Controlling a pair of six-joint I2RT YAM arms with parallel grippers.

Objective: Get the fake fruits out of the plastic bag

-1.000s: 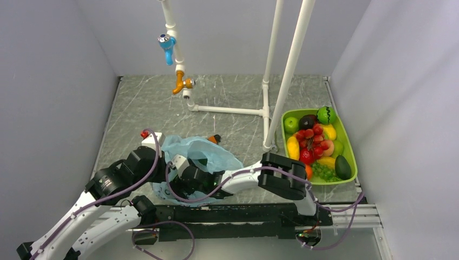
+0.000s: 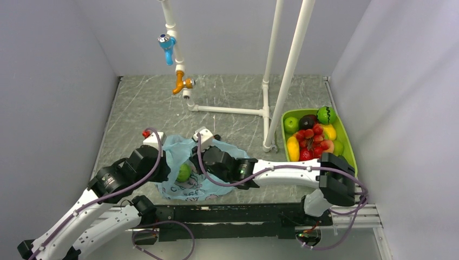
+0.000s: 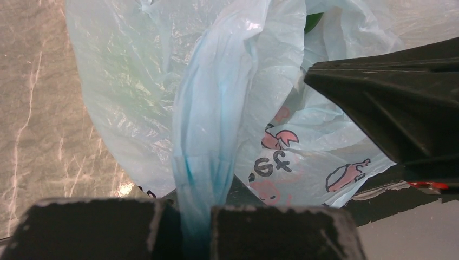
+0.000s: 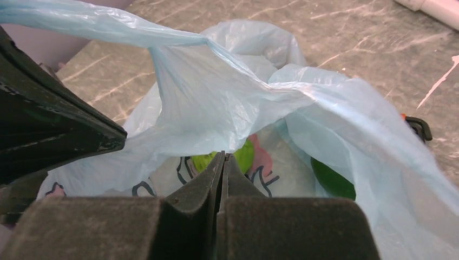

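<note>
The pale blue plastic bag (image 2: 230, 151) lies crumpled on the grey surface with its mouth raised. In the left wrist view a gathered strip of the bag (image 3: 216, 108) runs between the fingers of my left gripper, shut on it. My right gripper is above the bag's opening, its fingertips together and nothing between them. Beyond those tips a light green round fruit (image 4: 245, 157) rests in the bag, partly hidden by plastic and fingers; the top view shows this green fruit (image 2: 184, 173) too. A dark green fruit (image 4: 333, 179) sits further right inside the bag.
The green basket (image 2: 351, 150) of mixed fruits stands at the right, partly covered by the right arm. White pipes (image 2: 230, 110) cross the back, with an orange tap (image 2: 179, 82) and a blue tap (image 2: 169, 51). Bare surface (image 2: 141, 103) is open at the back left.
The fingers of my right gripper closed without getting hold of the green round fruit in the bag. My right gripper has come up out of the bag and moved right, its fingers empty; the green round fruit now shows. The left gripper shifted slightly, still gripping the bag.
</note>
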